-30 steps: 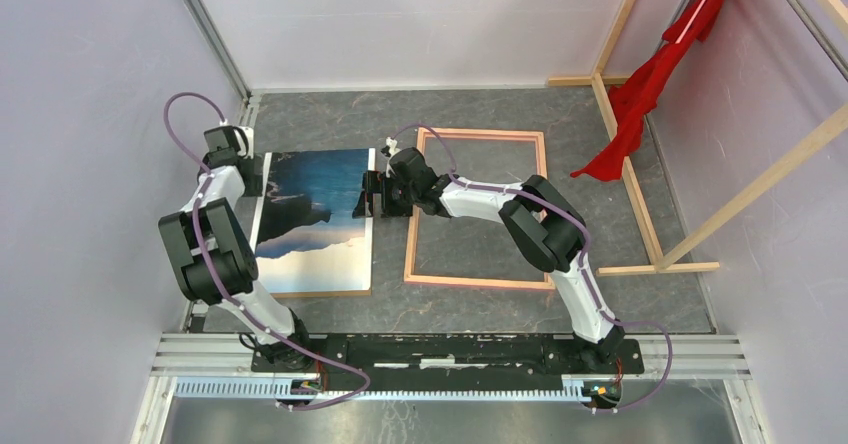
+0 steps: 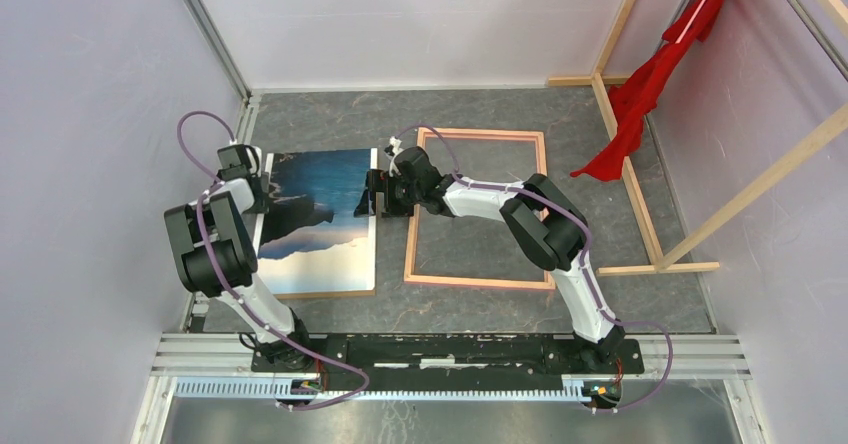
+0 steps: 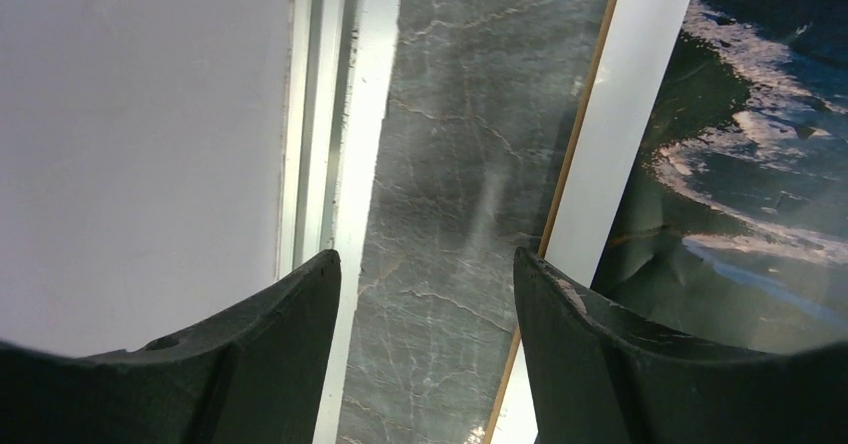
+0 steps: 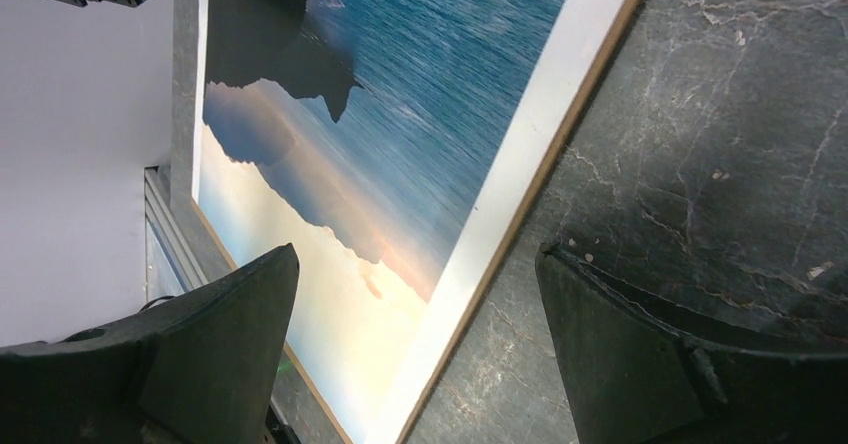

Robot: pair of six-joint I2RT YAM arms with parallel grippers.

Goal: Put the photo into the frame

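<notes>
The photo (image 2: 325, 244), a seascape panel with pale edges, lies flat on the grey floor at the left. The empty light-wood frame (image 2: 480, 282) lies flat to its right, apart from it. My left gripper (image 2: 262, 194) stands at the photo's left edge. In the left wrist view its fingers (image 3: 270, 354) are apart, bare floor between them, and the right one meets the photo's edge (image 3: 610, 114). Over the photo's right edge (image 4: 500, 189) is my right gripper, open, with that edge between its spread fingers but not clamped.
A red cloth (image 2: 640, 99) hangs on a wooden stand (image 2: 635, 204) at the right. A white wall (image 2: 110, 164) rises close beside the left arm. Bare floor (image 2: 390, 312) shows in front of the photo and frame.
My left gripper has moved right and toward the front, up to the photo's left edge. The photo has shifted slightly right. The right arm and frame look unmoved.
</notes>
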